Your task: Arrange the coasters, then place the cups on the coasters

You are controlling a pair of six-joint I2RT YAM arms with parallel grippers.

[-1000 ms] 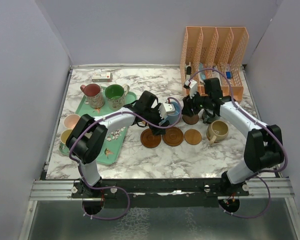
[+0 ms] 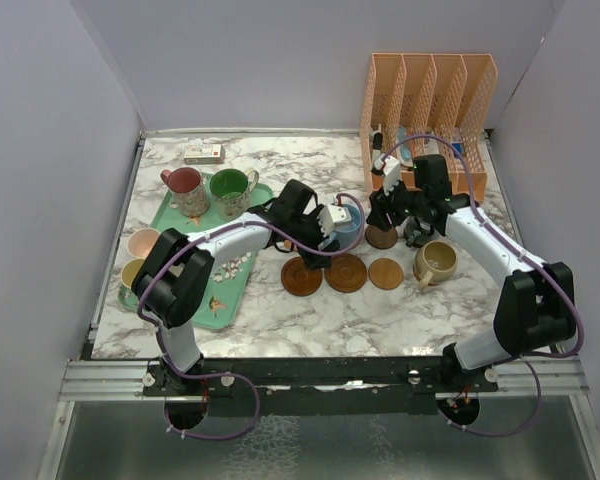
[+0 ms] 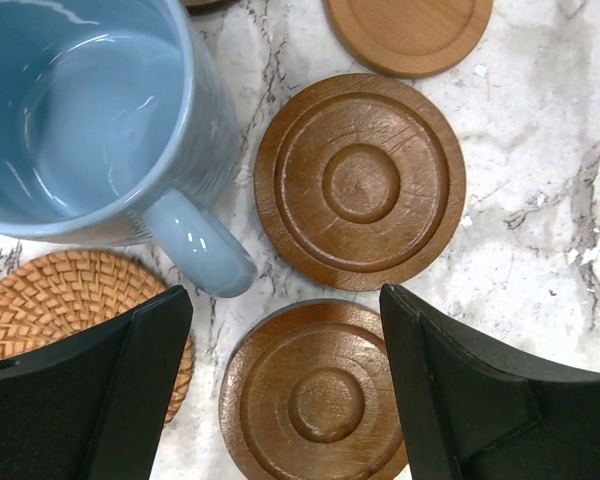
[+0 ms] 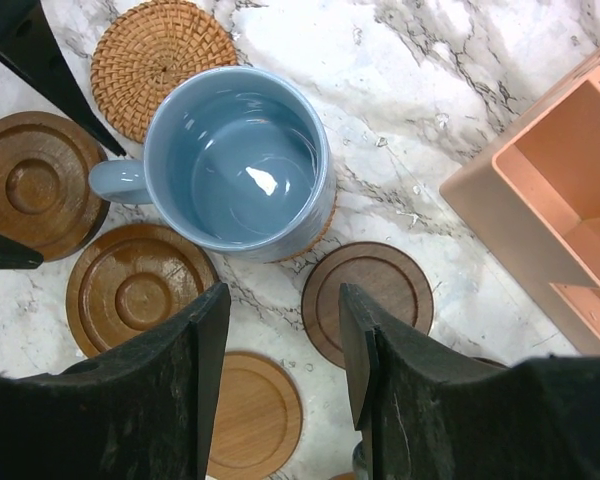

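The light blue cup (image 4: 240, 165) stands among several round coasters, handle toward the wooden ones, with a woven coaster (image 4: 162, 65) to the left of it and wooden coasters (image 3: 360, 180) beside it. My left gripper hangs just beside the cup's handle, fingers apart with nothing between them. My right gripper is open above the coasters to the right of the cup, empty. In the top view my left gripper partly hides the cup.
A peach slotted rack (image 4: 540, 190) stands at the back right. A beige mug (image 2: 435, 262) sits to the right, a green tray (image 2: 215, 305) with mugs to the left. The front of the marble table is fairly clear.
The right arm has shifted slightly to the right since a second ago. The left arm looks unchanged.
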